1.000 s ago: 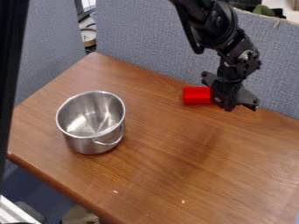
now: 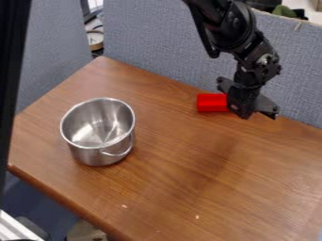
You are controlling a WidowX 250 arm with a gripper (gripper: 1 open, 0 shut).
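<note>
A red rectangular block (image 2: 210,103) lies on the wooden table near the back edge, right of centre. My black gripper (image 2: 251,105) is low at its right end, partly covering it; whether the fingers touch it or are open or shut is unclear from this view. A steel pot (image 2: 97,132) with a handle stands upright at the left of the table, well apart from the red object.
Grey padded panels (image 2: 157,38) border the table (image 2: 176,193) at the back and left. The front and right of the tabletop are clear. The table drops off at the left edge.
</note>
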